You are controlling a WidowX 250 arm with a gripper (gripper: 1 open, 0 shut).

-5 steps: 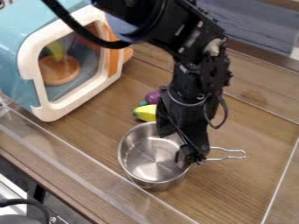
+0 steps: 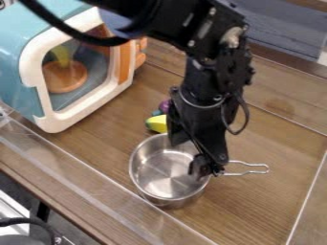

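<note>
A steel pot [image 2: 157, 179] with a wire handle to the right rests on the wooden table. My black gripper [image 2: 192, 157] reaches down from above into the pot's right half, its fingers open; whether the fingertips touch the pot is hard to tell. Behind the pot, partly hidden by the arm, lie a yellow object [image 2: 157, 123] and a small purple item [image 2: 165, 106].
A light blue and white toy box [image 2: 54, 113] with an orange side stands at the back left. The table [image 2: 269, 191] is clear to the right. Its front edge runs along the lower left, near a cable and a white object.
The arm's upper part has shifted slightly; the gripper stays over the pot, which has not visibly moved.
</note>
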